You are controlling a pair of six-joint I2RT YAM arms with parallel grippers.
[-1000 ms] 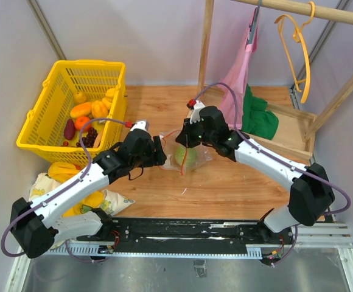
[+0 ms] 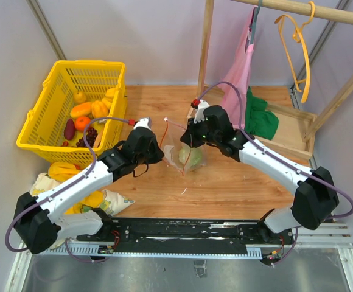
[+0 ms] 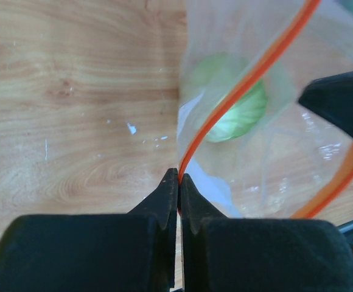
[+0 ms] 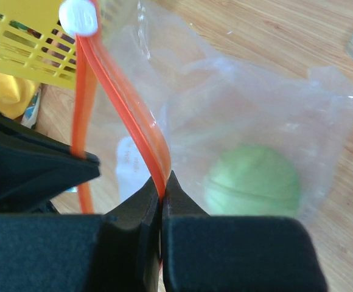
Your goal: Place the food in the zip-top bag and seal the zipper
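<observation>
A clear zip bag (image 2: 175, 152) stands between my grippers, a pale green round food (image 3: 234, 112) inside it, most likely cabbage or lettuce. My left gripper is shut on one orange zipper edge of the bag (image 3: 225, 106), low in the left wrist view. My right gripper is shut on the orange zipper strip (image 4: 128, 103), whose white slider (image 4: 78, 17) sits at its upper end. The bag's mouth is spread between the two grippers.
A yellow basket (image 2: 36, 139) of produce stands at the left, with yellow items (image 2: 67, 173) below it. A wooden rack with pink and green cloths (image 2: 262, 118) is at the right. The table's front middle is clear.
My left gripper has turned and shifted slightly from its earlier pose beside the bag. The bag's mouth has changed shape; the right gripper has moved a little.
</observation>
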